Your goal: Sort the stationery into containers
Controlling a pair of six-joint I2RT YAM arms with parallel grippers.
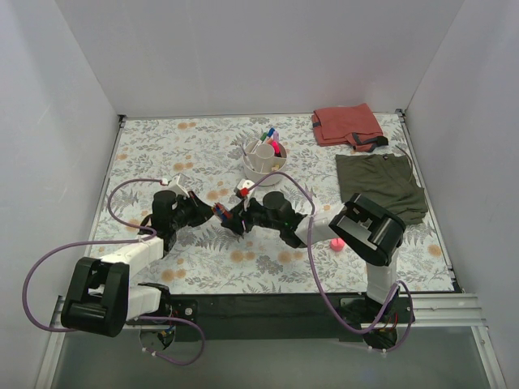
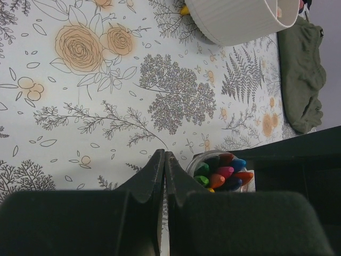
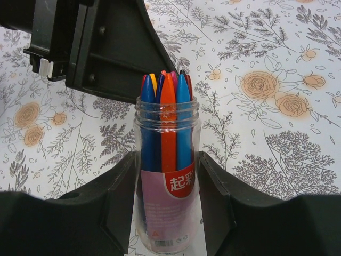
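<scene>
A clear jar (image 3: 170, 213) with a pink and red label, packed with coloured pens (image 3: 168, 128), stands between the fingers of my right gripper, which touch it on both sides. In the top view the pens (image 1: 221, 212) point up and left, towards my left gripper (image 1: 212, 203). That left gripper is shut, fingertips together and nothing between them; the jar's open mouth (image 2: 200, 160) shows just beyond its fingers, to the right in the left wrist view. At the back middle, a white basket (image 1: 281, 166) holds a white cup (image 1: 263, 156) and several markers.
A red cloth pouch (image 1: 345, 124) lies at the back right, with an olive pouch (image 1: 381, 185) in front of it. A small pink item (image 1: 336, 244) rests near my right arm. The patterned table's left back area is clear.
</scene>
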